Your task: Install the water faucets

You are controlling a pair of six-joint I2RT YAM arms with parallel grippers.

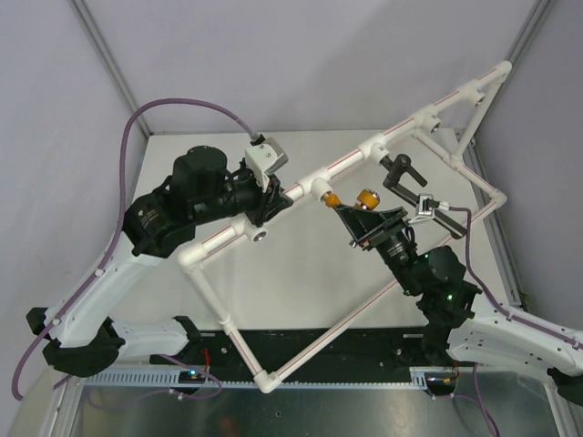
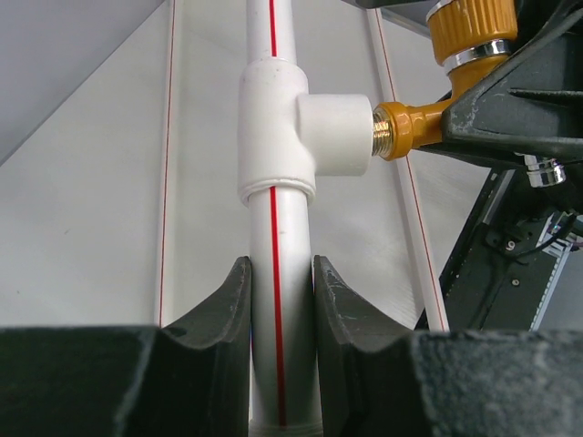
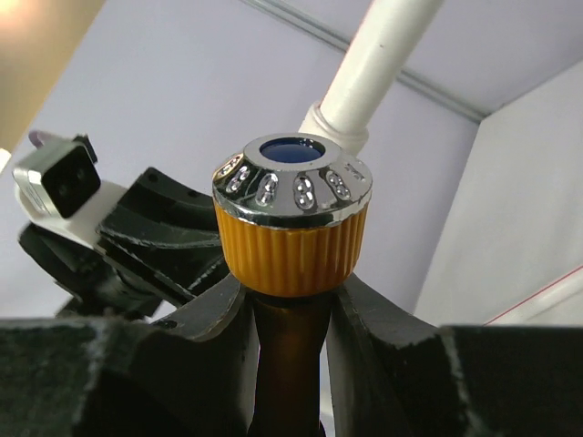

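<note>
My left gripper point(image 1: 271, 196) grips the upper white pipe point(image 2: 279, 232), its fingers closed around it left of a tee point(image 2: 332, 135). An orange faucet point(image 1: 367, 200) with a chrome-topped knob point(image 3: 291, 241) is held in my right gripper point(image 1: 355, 218), shut on its body. The faucet's threaded end point(image 2: 383, 134) meets the tee's side opening; how far it is screwed in I cannot tell.
The white pipe frame point(image 1: 310, 350) slopes over a pale board point(image 1: 255, 291). Other tees point(image 1: 428, 121) line the upper pipe to the right. A black handled piece point(image 1: 405, 187) hangs right of the faucet.
</note>
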